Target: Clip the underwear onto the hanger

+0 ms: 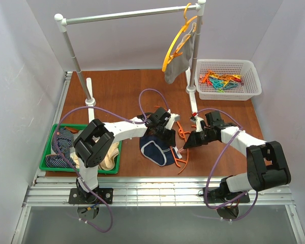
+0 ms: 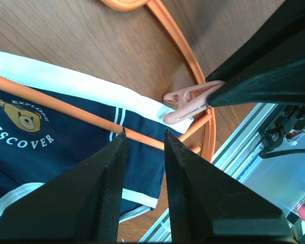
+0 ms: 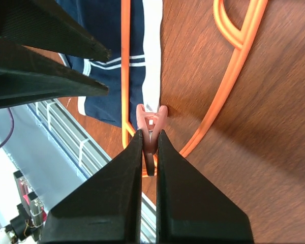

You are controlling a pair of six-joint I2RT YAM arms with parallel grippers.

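Note:
Navy underwear [image 2: 66, 147] with a white waistband lies on the table, an orange hanger [image 3: 223, 86] on and around it. My right gripper is shut on a pink clip [image 2: 188, 101], held at the waistband's end beside the hanger's bar; whether the clip grips the cloth I cannot tell. My left gripper hangs over the underwear and the hanger bar, its fingertips part open with nothing visible held between them.
A green tray [image 1: 117, 160] of clothing stands left. A white basket [image 1: 229, 89] of coloured clips is back right. A rack [image 1: 127, 15] holds a yellow hanger with grey cloth.

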